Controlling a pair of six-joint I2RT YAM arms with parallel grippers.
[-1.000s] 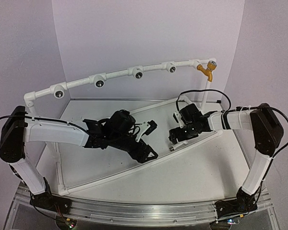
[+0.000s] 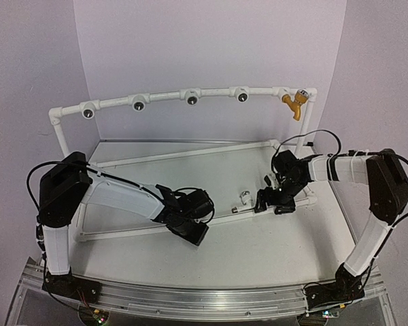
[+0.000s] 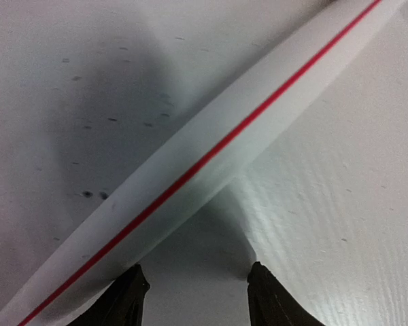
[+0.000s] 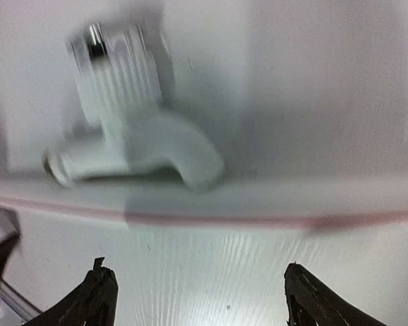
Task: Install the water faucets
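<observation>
The white pipe rack carries a row of sockets (image 2: 192,100), with an orange faucet (image 2: 295,104) at its right end. A loose white faucet (image 2: 246,200) lies by the front base pipe (image 2: 126,233), blurred in the right wrist view (image 4: 149,144). My left gripper (image 2: 193,233) is low at that pipe, open beside its red-striped length in the left wrist view (image 3: 196,293). My right gripper (image 2: 272,203) is just right of the white faucet; in the right wrist view (image 4: 194,291) it stands open, nothing between its fingers.
Side and back walls enclose the work board (image 2: 149,261). Its front strip and the area inside the base frame left of the faucet are mostly clear. A metal rail runs along the front edge.
The rack has turned, its left end moving back, away from the front edge. My left gripper has moved down and slightly left; my right gripper shifted right and lower, uncovering the white faucet.
</observation>
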